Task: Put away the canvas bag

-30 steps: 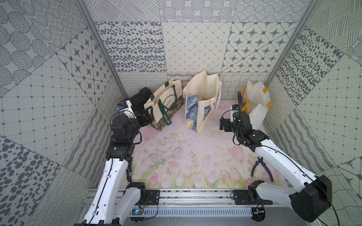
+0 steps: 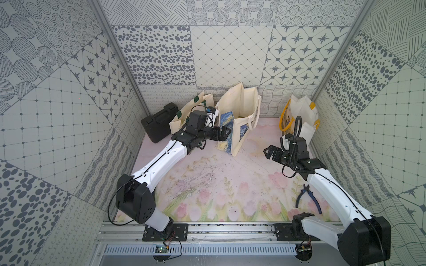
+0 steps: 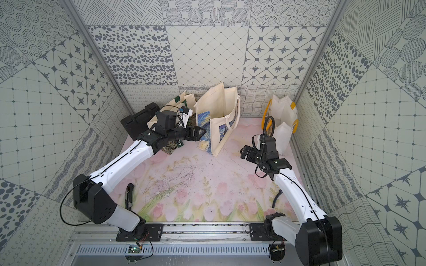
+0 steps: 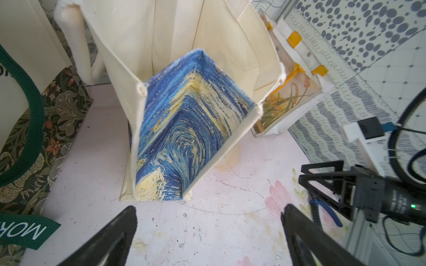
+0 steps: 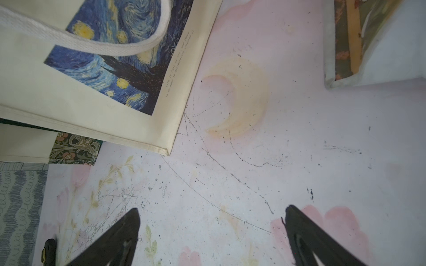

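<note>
A cream canvas bag with a blue Starry Night print (image 2: pixel 239 102) stands upright and open at the back centre, its print panel (image 4: pixel 177 141) facing my left wrist camera. My left gripper (image 2: pixel 221 133) is open, close in front of the bag's left side, nothing between its fingers. My right gripper (image 2: pixel 270 153) hangs open to the bag's front right, over the table (image 5: pixel 230 186), with the bag's lower corner and rope handle (image 5: pixel 142 44) at the upper left of the right wrist view.
A green-handled bag (image 4: pixel 22 124) stands left of it, beside a black case (image 2: pixel 157 122). A yellow-handled bag (image 3: pixel 279 110) stands at the back right. Pliers (image 2: pixel 308 197) lie at the front right, a dark tool (image 3: pixel 129 195) at the front left. The middle front is clear.
My left gripper has swung right, from beside the green-handled bag to the Starry Night bag. My right gripper has moved slightly. The bags have not moved.
</note>
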